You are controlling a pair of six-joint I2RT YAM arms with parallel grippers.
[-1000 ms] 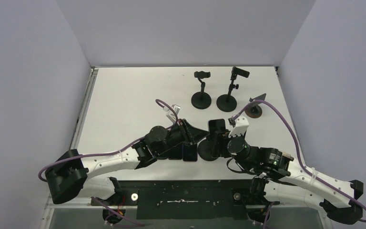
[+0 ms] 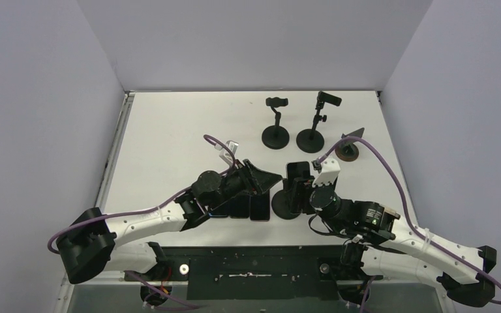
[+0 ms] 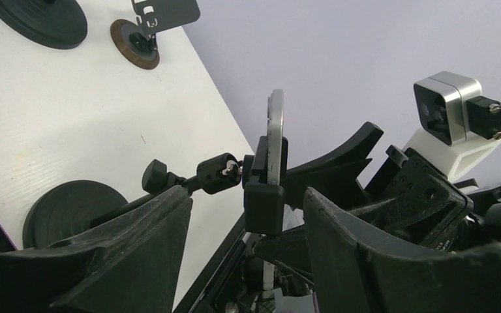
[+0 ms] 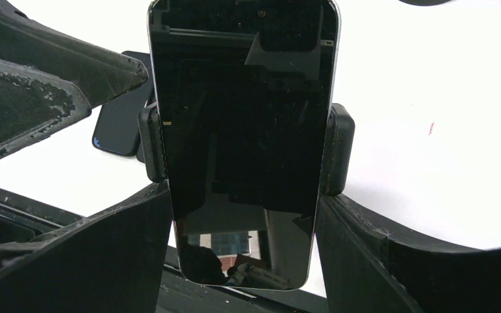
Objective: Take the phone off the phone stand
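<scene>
The black phone [image 4: 248,130] stands upright in the phone stand, its screen facing the right wrist camera. Two clamp pads [image 4: 341,147] of the stand press on its side edges. Just below those pads, my right gripper is shut on the phone's edges. In the left wrist view the phone [image 3: 275,130] appears edge-on, seated in the stand's clamp [image 3: 264,208]. My left gripper is open, pointing at the clamp from the left, and I cannot tell whether it touches. The stand's round base [image 3: 72,208] rests on the table.
Two black stands [image 2: 275,137] [image 2: 310,140] and a small brown-based stand [image 2: 348,152] occupy the back right. Several phones [image 2: 259,206] lie flat left of the stand base, partly under the left arm. The table's back left is clear.
My left gripper has drawn slightly to the left and back, away from the stand. The phone and stand have shifted a touch to the right; my right arm has barely moved.
</scene>
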